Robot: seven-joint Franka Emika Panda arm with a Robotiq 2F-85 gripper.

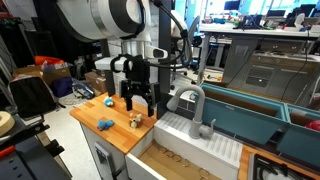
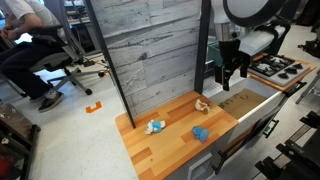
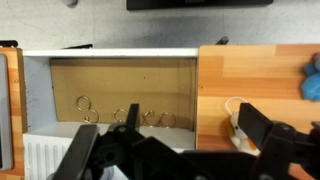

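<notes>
My gripper (image 1: pixel 140 104) hangs open high above the edge between the wooden counter and the open drawer, off to one side of a small tan and white toy (image 1: pixel 135 121), with nothing between its fingers. In the wrist view the same toy (image 3: pixel 240 134) lies by the right dark finger, low in the picture. A blue toy (image 1: pixel 105 125) lies nearer the counter's front edge; only part of the blue toy (image 3: pixel 312 82) shows at the right of the wrist view. Farther back sits a small light-blue and white toy (image 2: pixel 155 127). Beside the counter, the open drawer (image 3: pixel 195 75) has several thin rings on its brown bottom.
A grey faucet (image 1: pixel 198 104) rises behind the drawer, beside a white dish rack (image 1: pixel 219 150). Right of that is a stove (image 1: pixel 268 166). A teal open box (image 1: pixel 235 121) stands at the back. Bare wood (image 2: pixel 178 150) surrounds the toys.
</notes>
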